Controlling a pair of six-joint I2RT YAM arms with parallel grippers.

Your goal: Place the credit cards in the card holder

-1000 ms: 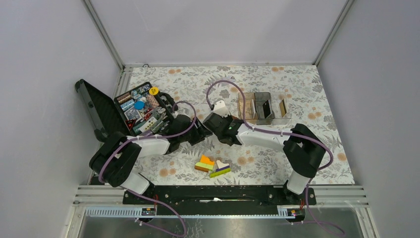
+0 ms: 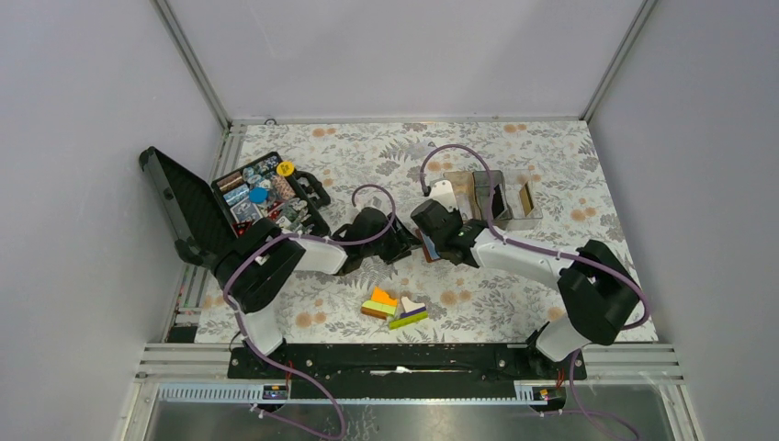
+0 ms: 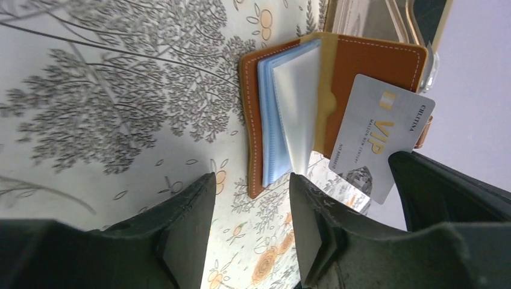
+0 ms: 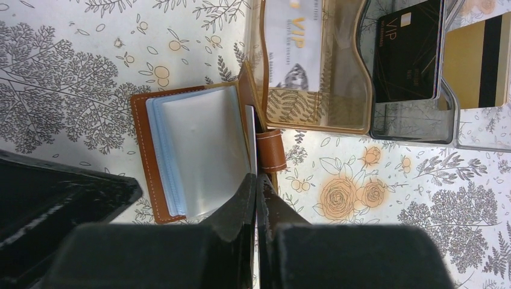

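Note:
A brown leather card holder [image 3: 253, 126] lies open on the table, its blue-edged clear sleeves [image 4: 202, 150] spread out. My right gripper is shut on a silver VIP card [image 3: 373, 126], seen edge-on beside the holder's flap in the right wrist view and face-on in the left wrist view. My left gripper is part open, low beside the holder, nothing between its fingertips. More cards, a black one [image 4: 407, 51] and a gold one [image 4: 476, 63], stand in clear compartments.
Colored blocks [image 2: 393, 310] lie near the front middle. An open black case [image 2: 184, 202] with small items sits at the left. The clear organizer [image 2: 528, 220] is behind my right gripper. The back middle of the table is clear.
Both arms have moved to the right over the last second, staying close together, toward the clear organizer.

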